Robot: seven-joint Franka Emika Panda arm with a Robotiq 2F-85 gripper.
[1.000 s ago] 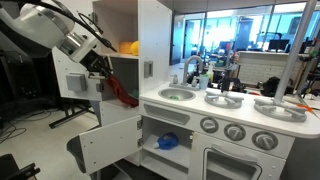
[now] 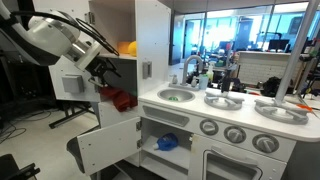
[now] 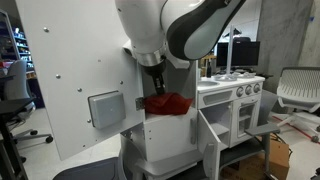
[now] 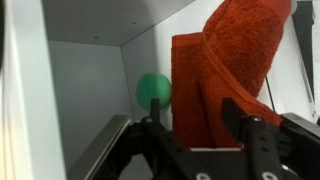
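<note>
A red cloth (image 2: 121, 99) lies bunched low, beside the left end of the counter; in exterior view 2 the same cloth (image 3: 168, 104) sits on the edge of the open compartment. My gripper (image 2: 100, 69) is above and to the left of it. In the wrist view the red cloth (image 4: 222, 70) fills the area beyond and between the fingers. My gripper stands part open there, its fingers apart. Whether a finger touches the cloth cannot be made out.
A green round object (image 4: 153, 89) lies inside the pale cabinet. An open lower cabinet door (image 2: 110, 145) juts out below the arm. A blue object (image 2: 167, 142) rests in the cabinet under the sink (image 2: 175, 95). An upper door (image 3: 80, 85) stands open beside the gripper.
The red cloth, which hung stretched beside the upper cabinet, has sunk lower and bunched up. My gripper has shifted only slightly.
</note>
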